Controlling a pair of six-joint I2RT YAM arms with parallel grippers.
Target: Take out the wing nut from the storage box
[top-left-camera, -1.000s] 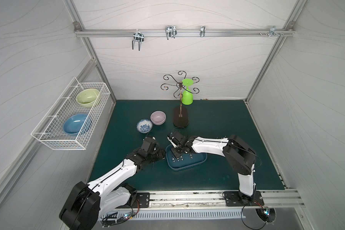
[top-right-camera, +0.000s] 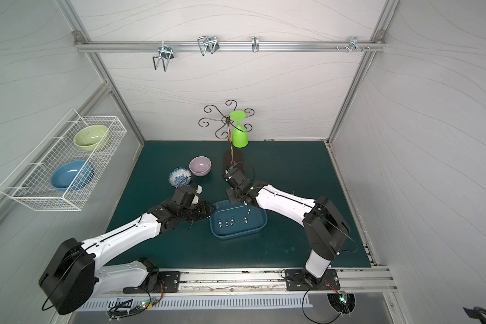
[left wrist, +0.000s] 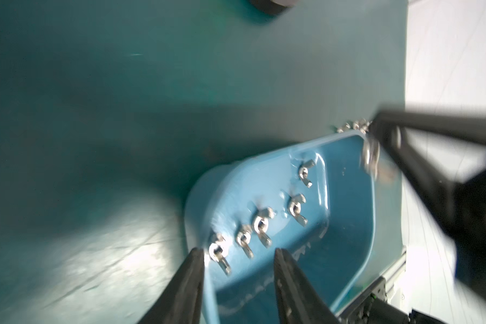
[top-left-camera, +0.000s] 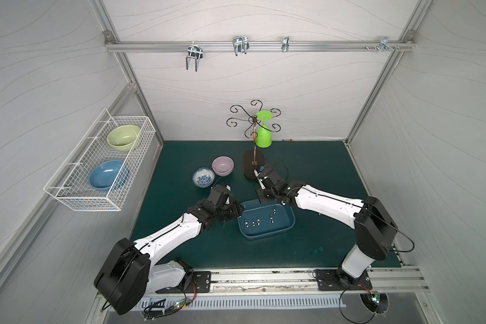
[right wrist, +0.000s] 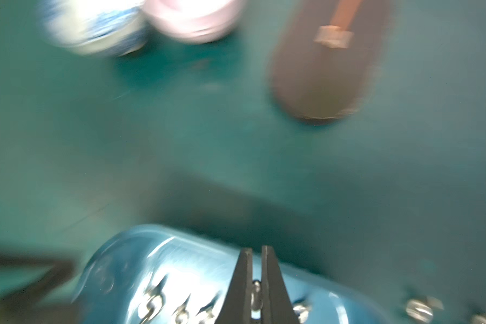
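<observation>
The blue storage box [top-left-camera: 266, 233] sits mid-table with several silver wing nuts [left wrist: 262, 224] spread over its floor. At the box's left end, my left gripper is open, its fingertips apart over that wall and nothing held between them. Over the far side of the box, my right gripper is shut. A small shiny wing nut [right wrist: 256, 297] shows in the narrow gap between its fingers. Across in the left wrist view, a blurred silver wing nut [left wrist: 371, 155] hangs at the right gripper's tip, above the box.
Several loose wing nuts [left wrist: 353, 127] lie on the table beyond the box. Behind stand a patterned bowl [top-left-camera: 203, 177], a pink bowl [top-left-camera: 222, 165], and a brown-based stand [top-left-camera: 254, 170] bearing a green glass [top-left-camera: 263, 135]. The table's right side is mostly clear.
My right arm has swung from over the box's left part toward its far edge and to the right. My left gripper has moved slightly right; the box has shifted a little right.
</observation>
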